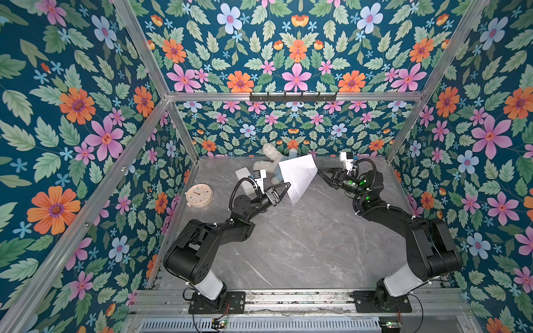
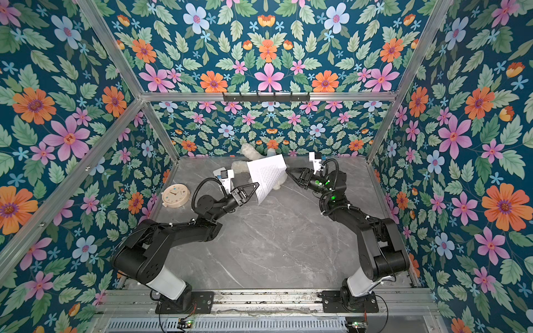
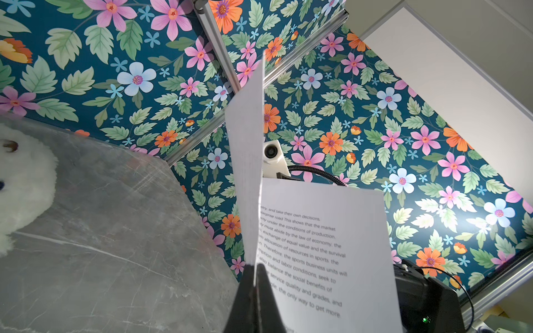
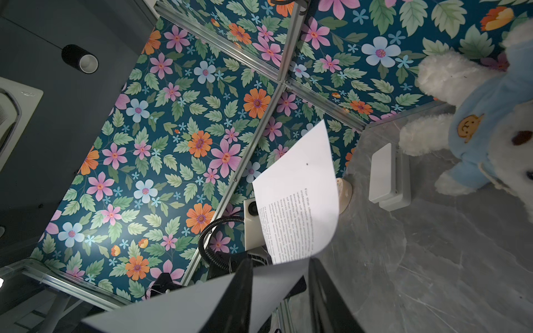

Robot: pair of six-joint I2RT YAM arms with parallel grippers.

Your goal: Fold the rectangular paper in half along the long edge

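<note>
The printed white paper point(image 1: 298, 174) point(image 2: 266, 172) is held in the air, bent, with one panel standing up in the left wrist view point(image 3: 327, 249). My left gripper point(image 1: 286, 188) is shut on its lower left edge. My right gripper point(image 1: 319, 171) is at the paper's right corner; in the right wrist view its fingers are apart and blurred, with a near flap of paper point(image 4: 194, 299) between or against them, so whether it grips cannot be told.
A plush toy point(image 4: 483, 127) lies at the back behind the paper, beside a white box point(image 4: 383, 174). A round wooden clock point(image 1: 198, 195) sits at the left. The front and middle of the grey table point(image 1: 299, 249) are clear.
</note>
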